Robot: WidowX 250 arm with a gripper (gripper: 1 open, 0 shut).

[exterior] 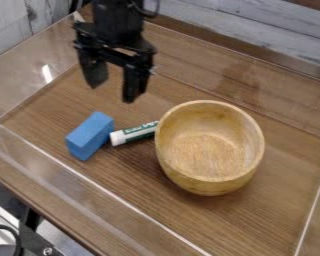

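Note:
My black gripper (115, 70) hangs in the upper left of the camera view, open, with nothing seen between its fingers. Below it, on the wooden table, lie a blue block (91, 134) and a white tube with dark green markings (133, 133). A large empty tan bowl (210, 148) stands to their right.
A white wall (43, 25) runs along the upper left edge. The table's right side and top right (270, 70) are clear. A dark cable lies at the lower left corner.

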